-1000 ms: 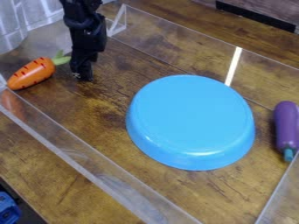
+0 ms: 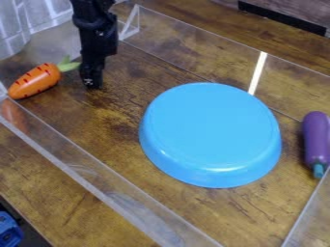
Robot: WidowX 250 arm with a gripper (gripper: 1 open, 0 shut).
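My black gripper [image 2: 93,68] reaches down from the top left to the dark wooden surface, just right of an orange toy carrot [image 2: 35,81] and by its green top. Its fingers are dark and blurred against the wood, so their state is unclear. A large light-blue disc [image 2: 210,133], like an upturned plate or lid, lies at the middle right. A purple toy eggplant [image 2: 317,140] lies at the right edge.
Clear plastic walls border the work area on several sides. A small blue object [image 2: 7,230] sits outside at the lower left. Bare wood [image 2: 103,135] spans the space between carrot and disc.
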